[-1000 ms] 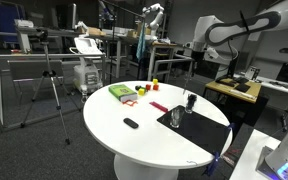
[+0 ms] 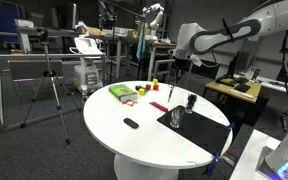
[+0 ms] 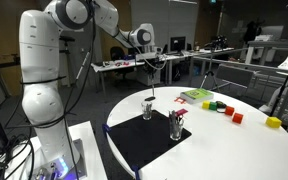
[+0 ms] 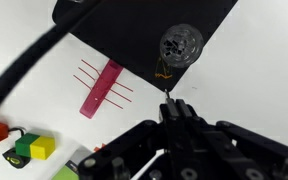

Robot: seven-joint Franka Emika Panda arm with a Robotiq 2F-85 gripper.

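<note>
A thin dark stick hangs from my gripper, which is shut on it above the table. In exterior view 2 the stick points down, its lower end beyond the black mat's far edge. Looking down from the wrist, a clear cup stands on the black mat's corner, ahead of my gripper. Only the stick's small tip shows there. Two cups appear in exterior view 2: one nearer with thin items inside, one farther.
A red strip with thin red sticks across it lies beside the mat. Coloured blocks and a green-covered book sit on the white table. A dark oblong object lies on open tabletop.
In exterior view 1, the arm and hanging stick have moved left and somewhat lower. The cups and other table items have stayed in place.
</note>
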